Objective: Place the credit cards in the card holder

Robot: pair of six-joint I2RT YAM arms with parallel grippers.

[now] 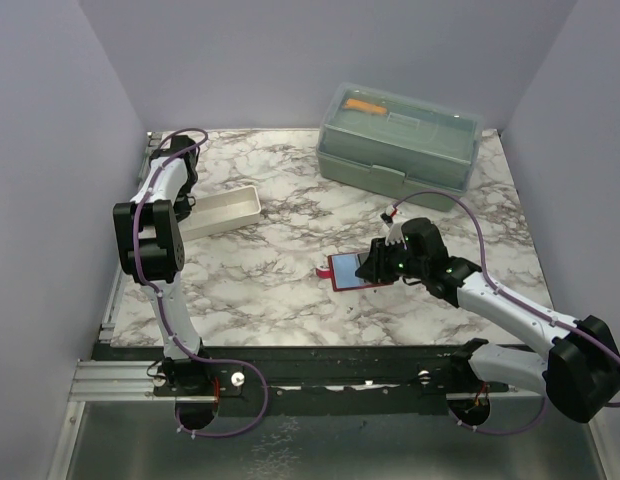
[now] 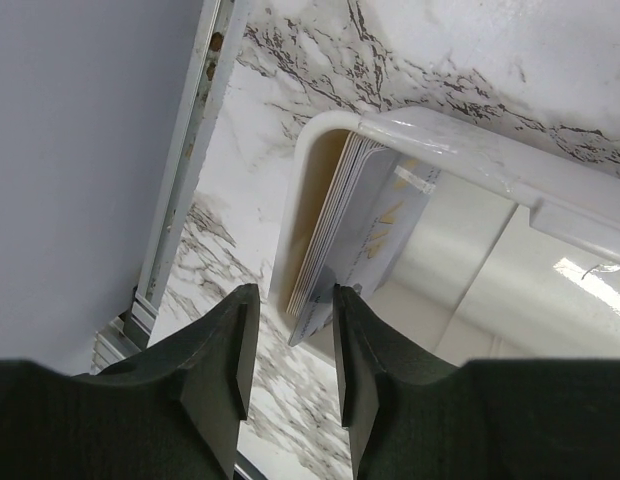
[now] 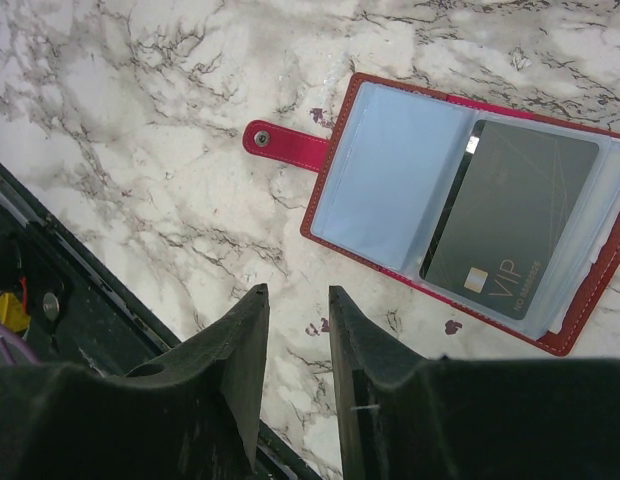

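In the left wrist view, several credit cards (image 2: 330,228) stand packed on edge at one end of a white tray (image 2: 535,175). One silvery card (image 2: 392,215) leans out from the stack. My left gripper is part open at the low end of the stack. One fingertip is outside the tray's end wall and the other overlaps the leaning card's lower end; whether they touch is unclear. The card holder (image 3: 395,170), red-edged with clear sleeves, lies spread flat, a dark VIP card (image 3: 515,215) in one sleeve. Close to it, my right gripper is open and empty.
A green lidded box (image 1: 395,145) occupies the back right. Between tray and holder the marble tabletop (image 1: 250,280) is bare. A metal rail (image 2: 190,150) and grey wall run close along the left side.
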